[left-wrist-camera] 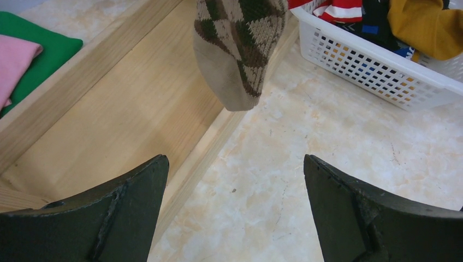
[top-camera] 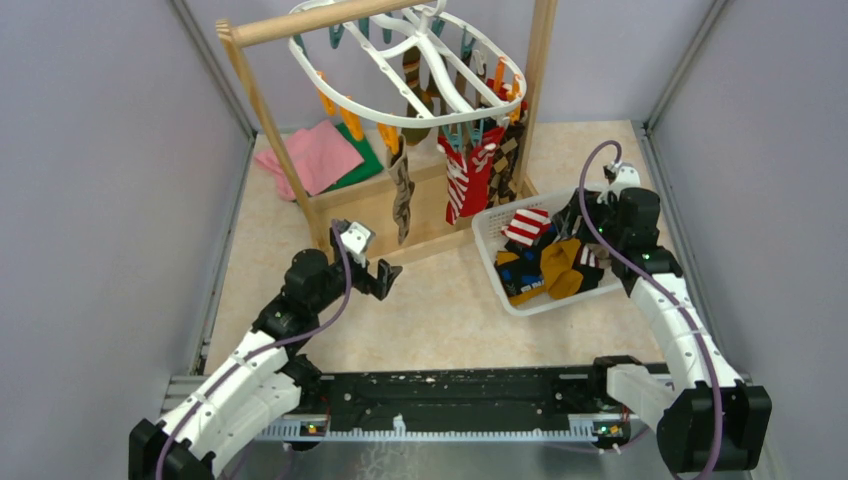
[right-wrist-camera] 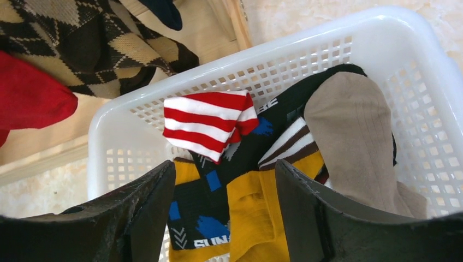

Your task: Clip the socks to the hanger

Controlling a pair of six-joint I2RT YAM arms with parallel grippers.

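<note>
A white oval hanger (top-camera: 508, 75) with clips hangs from the wooden frame, carrying several socks, among them a red striped one (top-camera: 468, 180) and a checked one (left-wrist-camera: 237, 60). My left gripper stands open and empty below and left of the hanging checked sock. My right gripper is open above the white basket (right-wrist-camera: 420, 54), with nothing held. In the basket are a red-and-white striped sock (right-wrist-camera: 201, 117), dark socks with blue patches (right-wrist-camera: 199, 221), mustard socks (right-wrist-camera: 245, 207) and a taupe sock (right-wrist-camera: 349, 136).
A wooden tray (left-wrist-camera: 98, 120) sits below the hanger, with pink (top-camera: 300, 160) and green cloths (top-camera: 355, 175) behind it at left. The floor between my left arm and the basket is clear.
</note>
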